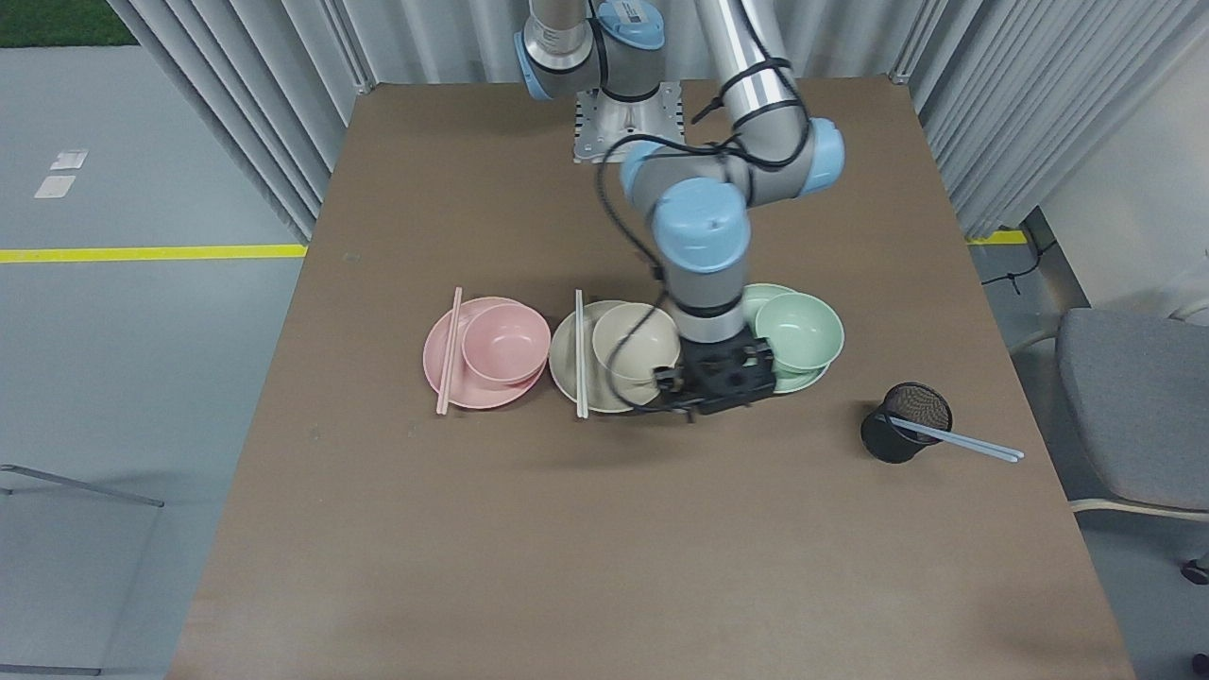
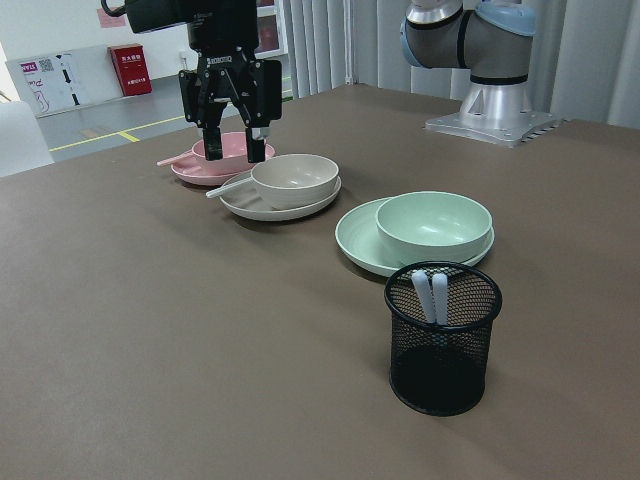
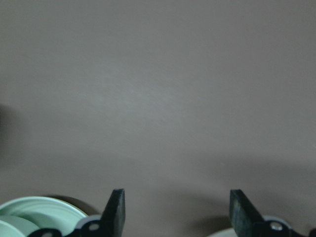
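My gripper (image 2: 230,145) is open and empty, hovering in the front view between the white and green bowls; in the wrist view bare table lies between its fingers. Pink chopsticks (image 1: 450,351) lie on the pink plate beside a pink bowl (image 1: 505,340); white chopsticks (image 1: 581,351) lie on the white plate with the white bowl (image 2: 295,178), partly hidden by the arm in front view. The green bowl (image 2: 434,225) sits on a green plate (image 2: 356,236). A black mesh holder (image 2: 437,370) at the right holds pale chopsticks (image 1: 958,440).
The front half of the table (image 1: 646,555) is clear. The robot base (image 2: 495,128) stands at the back. A grey chair (image 1: 1139,408) stands beyond the right edge.
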